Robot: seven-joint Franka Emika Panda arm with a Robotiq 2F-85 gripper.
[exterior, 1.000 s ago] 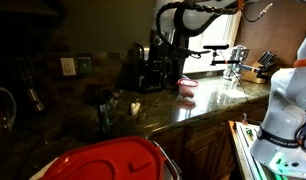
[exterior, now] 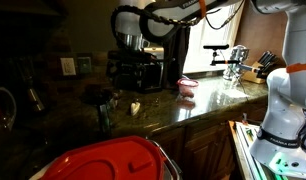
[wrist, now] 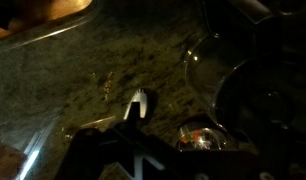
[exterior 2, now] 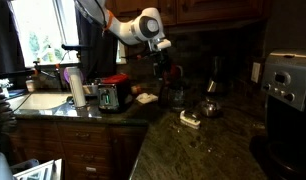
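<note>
My gripper [exterior: 119,72] hangs in the air above the dark counter, toward its back wall. It is dark against a dark background; its fingers stand open, with nothing visible between them. In exterior view 2 the gripper [exterior 2: 159,68] is high over the counter's far part. Below it lies a small whitish object [exterior: 135,107], which also shows as a pale elongated shape [wrist: 138,103] just ahead of the dark fingers in the wrist view. What it is cannot be made out.
A red lid-like round [exterior: 111,160] fills the near foreground. On the counter stand a dark toaster [exterior 2: 114,91], a shiny round metal pot [exterior 2: 210,107] and a white item [exterior 2: 190,119]. A pink bowl [exterior: 188,87] sits farther right. Open counter [exterior 2: 193,155] lies in front.
The arm has swung left across exterior view 1, bringing the gripper from near the toaster to over the darker back part of the counter. The counter objects have stayed put.
</note>
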